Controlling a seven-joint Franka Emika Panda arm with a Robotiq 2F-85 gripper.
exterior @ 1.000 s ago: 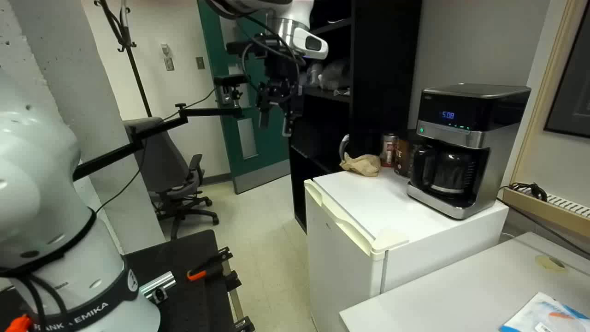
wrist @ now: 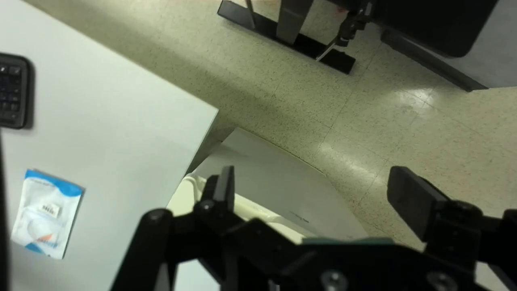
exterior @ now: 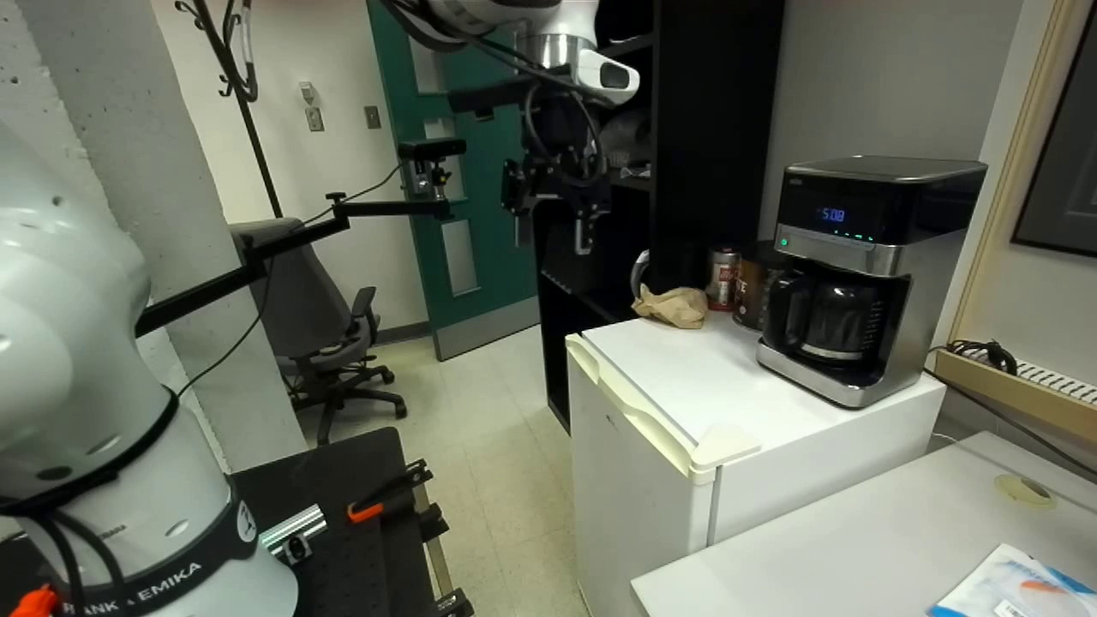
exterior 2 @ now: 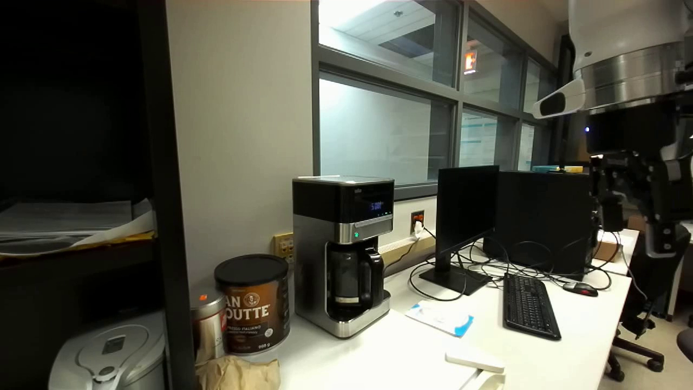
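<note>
My gripper (exterior: 553,242) hangs open in the air, its fingers pointing down and nothing between them. In the wrist view the two fingers (wrist: 223,186) stand wide apart, with floor and the fridge front far below. A black and steel coffee maker (exterior: 874,267) stands on the white fridge (exterior: 658,494), its glass carafe (exterior 2: 347,279) seated inside and its display lit. Behind the coffee maker are a brown coffee tub (exterior 2: 250,305), a smaller can (exterior: 722,278) and a crumpled brown paper bag (exterior: 674,307). My gripper is apart from all of these.
A black shelf (exterior: 710,134) rises behind the fridge. The white desk (exterior 2: 481,338) carries a monitor (exterior 2: 468,214), a keyboard (exterior 2: 529,302) and a white and blue packet (wrist: 48,213). The front part of the fridge top is clear.
In exterior view 1 my gripper has moved to the right. It shows in front of the dark shelf and door edge. The objects on the fridge have not moved.
</note>
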